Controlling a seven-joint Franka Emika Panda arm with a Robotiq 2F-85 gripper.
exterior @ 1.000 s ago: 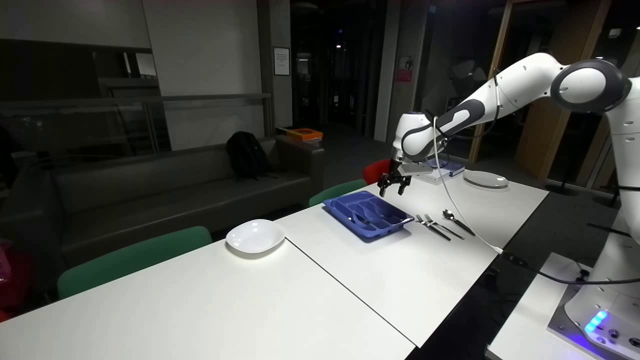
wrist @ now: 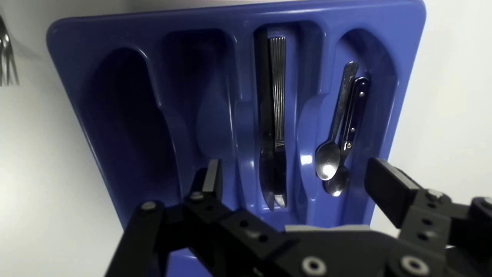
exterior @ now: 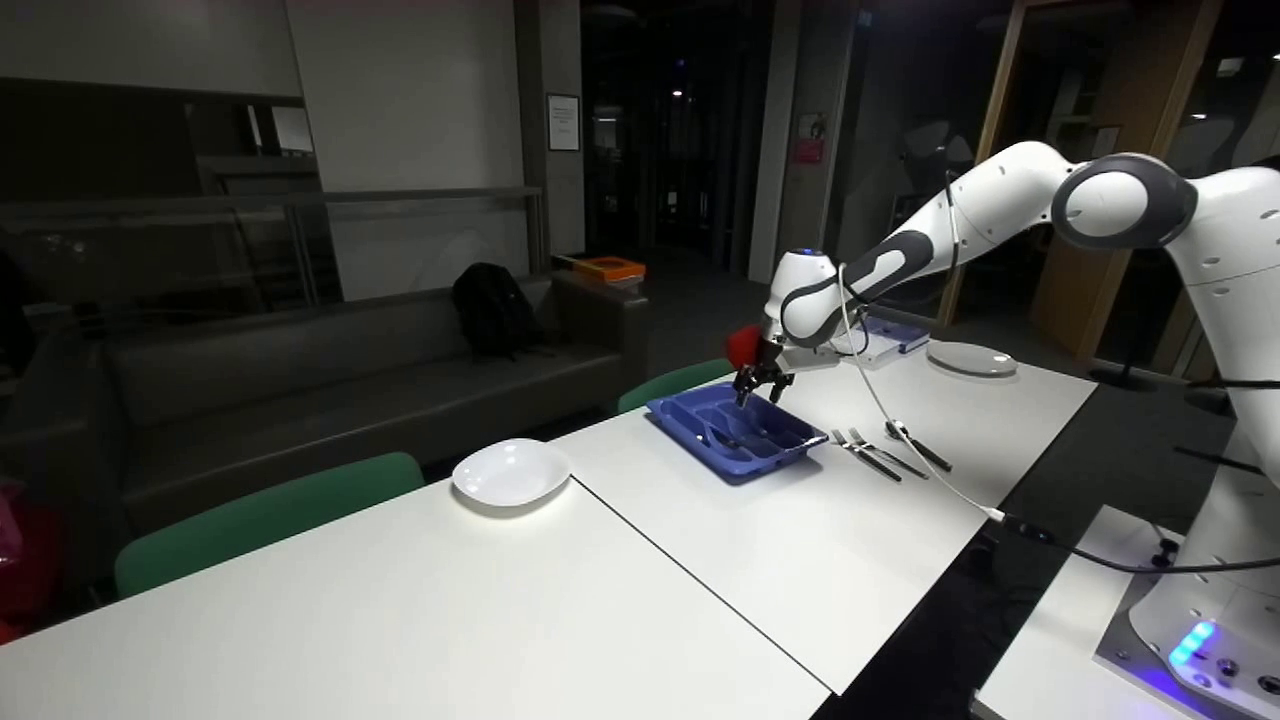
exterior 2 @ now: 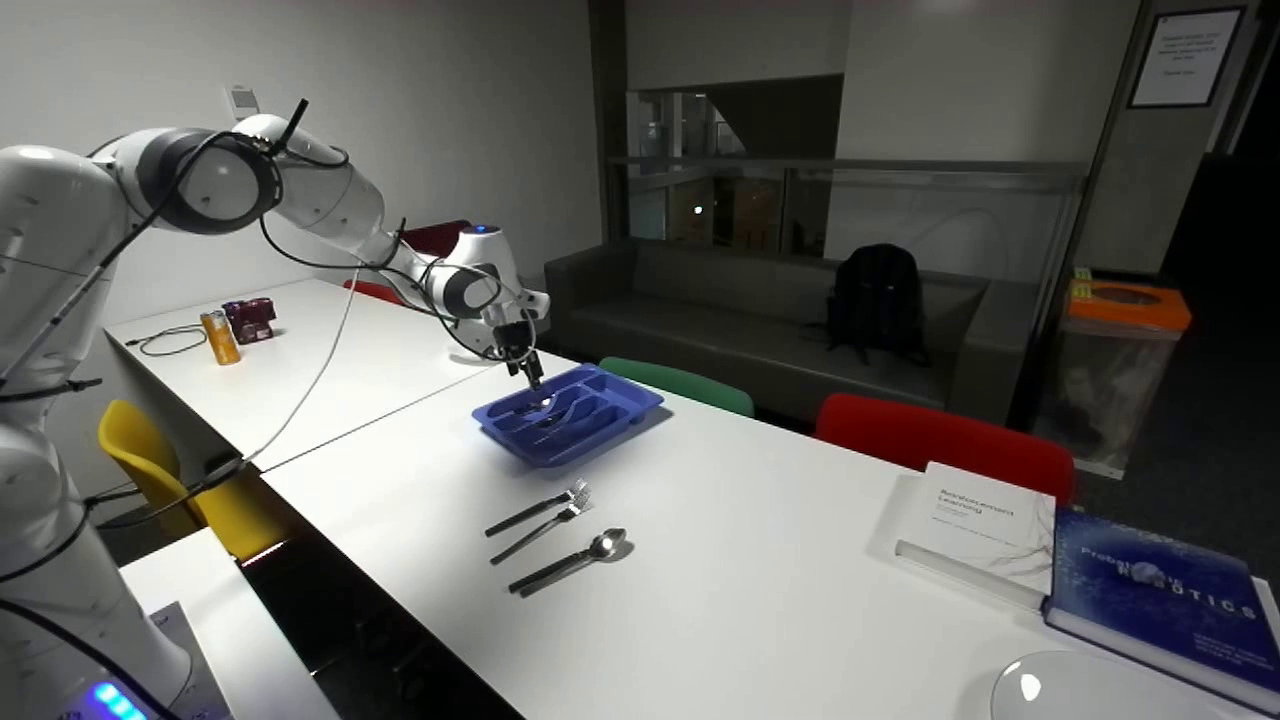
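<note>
My gripper is open above the blue cutlery tray (wrist: 244, 14), and nothing sits between its fingers. In the wrist view, two dark-bladed knives (wrist: 278, 92) lie side by side in a middle compartment. The right-hand compartment holds two spoons (wrist: 328, 159), one with a riveted dark handle. The two compartments to the left look empty, though deep in shadow. Outside the tray, on the white table, rest two forks (exterior 2: 540, 518) and two spoons (exterior 2: 576, 562). Seen from outside, the gripper (exterior: 758, 391) hangs over the tray's far part.
A white bowl (exterior: 512, 472) stands on the adjoining table. Books (exterior 2: 1158, 594) and a grey-white plate (exterior: 970, 358) occupy the other end. An orange can (exterior 2: 221, 337) is on the far table. Bare tabletop surrounds the loose cutlery.
My arm has moved left in exterior view 1, bringing the open gripper from beside the tray's far edge to over the tray. The tray and cutlery have not moved.
</note>
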